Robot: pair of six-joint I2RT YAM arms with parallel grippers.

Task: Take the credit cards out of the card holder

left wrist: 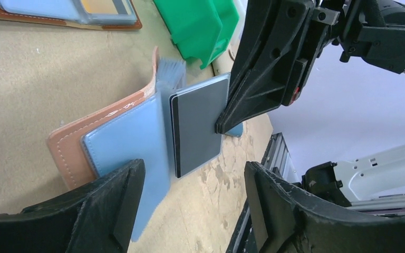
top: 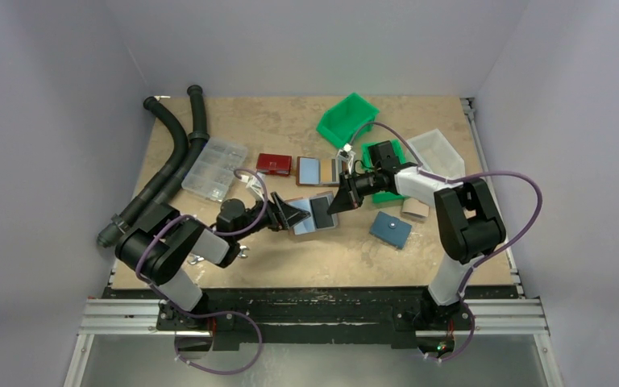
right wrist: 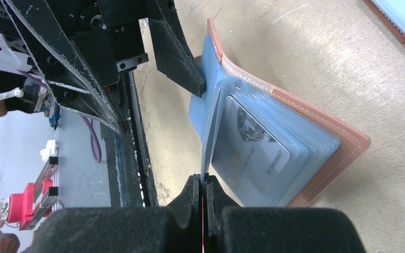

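The open card holder (left wrist: 126, 137), brown outside with blue panels, stands between my grippers, its clear sleeves fanned and holding cards (right wrist: 258, 147). A dark grey panel (left wrist: 198, 124) faces the left wrist view. My right gripper (top: 334, 207) is shut on a thin clear sleeve of the holder. My left gripper is open, its fingers spread at the holder's left side, nothing between them in its wrist view except the holder beyond.
Behind are a red case (top: 274, 161), another open holder (top: 309, 171), green bins (top: 346, 121) and a clear organiser (top: 213, 169). A blue case (top: 390, 229) lies at the right. The front table is mostly clear.
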